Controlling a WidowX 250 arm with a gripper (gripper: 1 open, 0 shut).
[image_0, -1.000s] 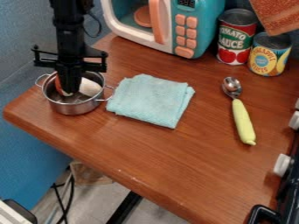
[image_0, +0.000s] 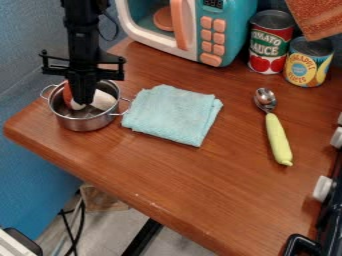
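A black gripper points straight down into a steel pot with two handles at the left of the table. Something pale and reddish sits inside the pot around the fingertips, partly hidden by the gripper; whether the fingers hold it cannot be told.
A folded light-blue cloth lies right of the pot. A spoon with a yellow handle lies further right. A toy microwave and two cans stand at the back. The front of the wooden table is clear.
The gripper has shifted very slightly within the pot, and what shows inside around its fingertips looks a little different. Nothing else has moved.
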